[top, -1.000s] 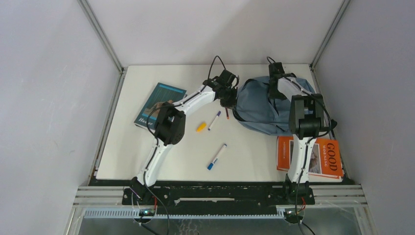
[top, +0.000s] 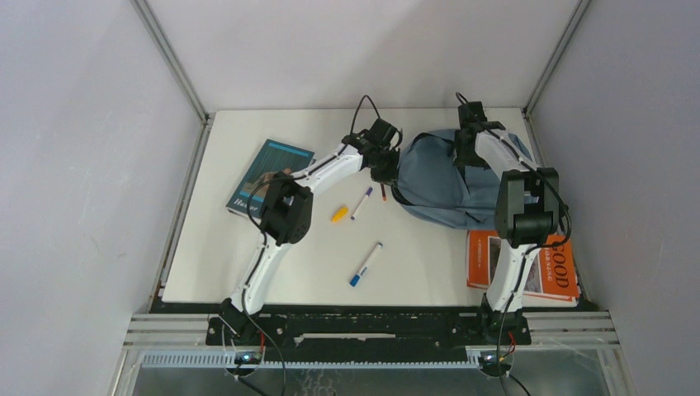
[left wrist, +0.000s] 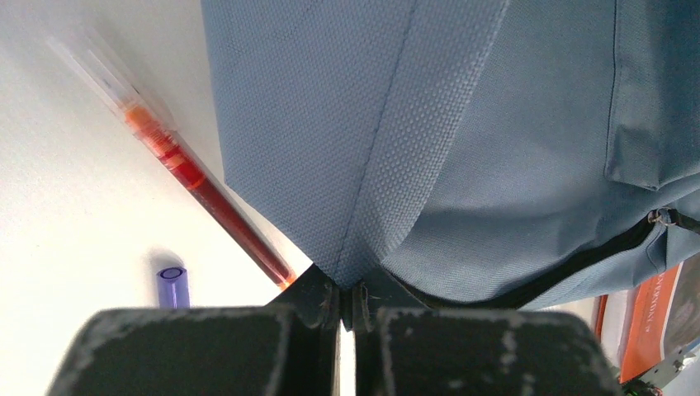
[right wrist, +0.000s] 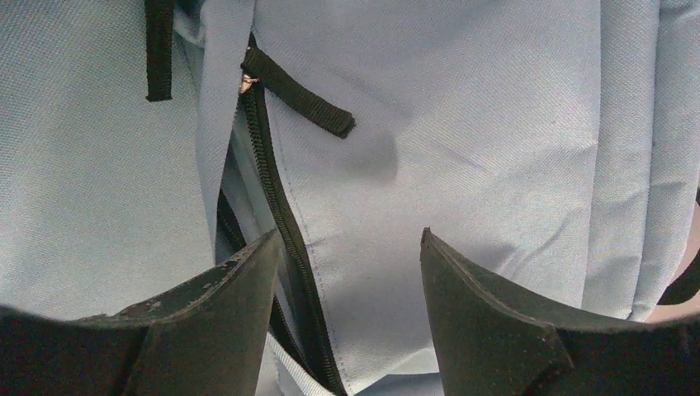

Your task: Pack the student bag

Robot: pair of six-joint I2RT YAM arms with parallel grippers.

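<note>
A blue-grey fabric bag [top: 433,177] lies at the right of the white table, its black zipper edge curving round the near left side. In the left wrist view, a corner of the bag cloth [left wrist: 355,165] runs down into my left gripper, which is shut on it. Over the bag's back part, my right gripper is open. Below its fingers a black zipper [right wrist: 281,198] with a fabric pull tab [right wrist: 301,95] runs along a fold. Nothing shows held between those fingers.
A red pen [left wrist: 219,202] and a purple-capped marker [top: 361,203] lie left of the bag, with a yellow item [top: 339,214] nearby. Nearer the front is a blue-capped marker [top: 366,265]. Books stand apart: teal [top: 281,161] at left, orange [top: 555,268] at front right.
The right gripper is now slightly right of its place one second ago. The left arm has stayed still.
</note>
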